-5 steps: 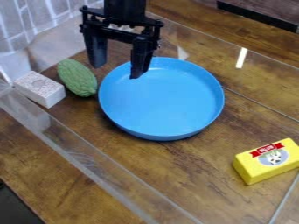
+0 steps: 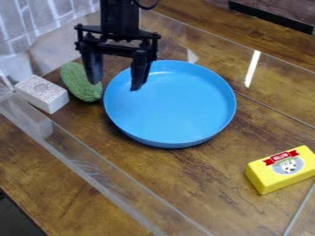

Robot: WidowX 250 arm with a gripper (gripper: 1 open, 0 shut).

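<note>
My black gripper (image 2: 116, 72) hangs open at the upper left, over the left rim area of a blue plate (image 2: 172, 111), with nothing visible between its fingers. Just left of the plate a green oval object (image 2: 79, 85) lies on the table, partly behind the gripper's left finger. Further left sits a white speckled block (image 2: 42, 94). A yellow box (image 2: 281, 170) with a red label and a small picture lies at the right.
The wooden table (image 2: 147, 189) is clear in front and at the back right. Clear transparent panels or edges run along the left and right sides. A pale wrinkled surface fills the back left corner.
My gripper has moved a little to the left, towards the green object. The plate, block and green object lie where they were.
</note>
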